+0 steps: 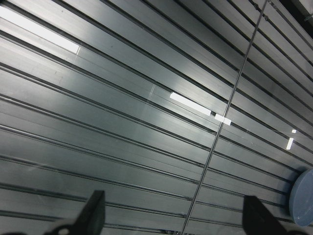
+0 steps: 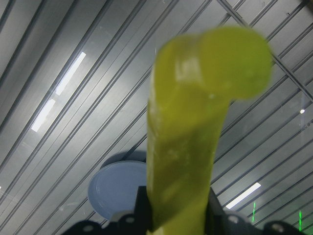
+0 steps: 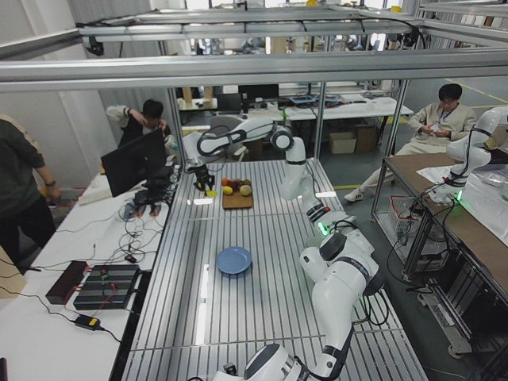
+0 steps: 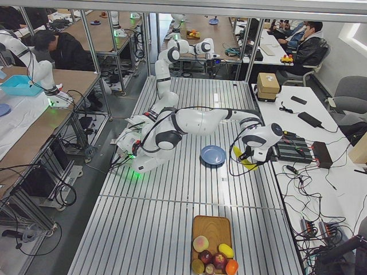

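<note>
My right gripper is shut on a yellow banana (image 2: 181, 127), which fills the middle of the right wrist view; in the camera left view it hangs left of the fruit board, at the far end. A blue plate (image 3: 234, 260) lies on the slatted table, left of the banana in the right wrist view. A wooden board (image 4: 211, 226) holds several fruits, among them an orange (image 4: 231, 267). My left gripper is over bare slats, with the plate at the right edge of its view; its two fingers are blurred and apart, nothing visible between them.
The slatted table (image 3: 198, 302) is clear around the plate. A side table with cables, black boxes and a monitor (image 3: 131, 163) runs along the left in the camera left view. A brown table (image 3: 421, 167) with another arm stands to the right, and people sit around.
</note>
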